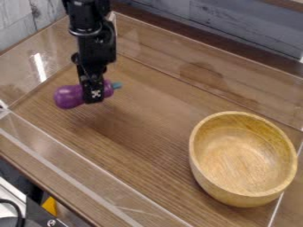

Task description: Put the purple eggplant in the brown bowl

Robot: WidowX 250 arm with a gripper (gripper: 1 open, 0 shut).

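The purple eggplant [70, 97], with a teal stem end, is at the left of the camera view, seemingly raised a little off the wooden table. My black gripper [92, 92] comes down from the top left and is shut on it, the fingers across its middle near the stem end. To the right and nearer the camera sits the brown bowl [243, 158], yellowish tan and empty. A wide stretch of table separates it from the eggplant.
Bare wooden table [142, 133] lies between the gripper and the bowl. Clear plastic edges run along the back and the left side. Dark cables [14, 208] show in the lower left corner, outside the table.
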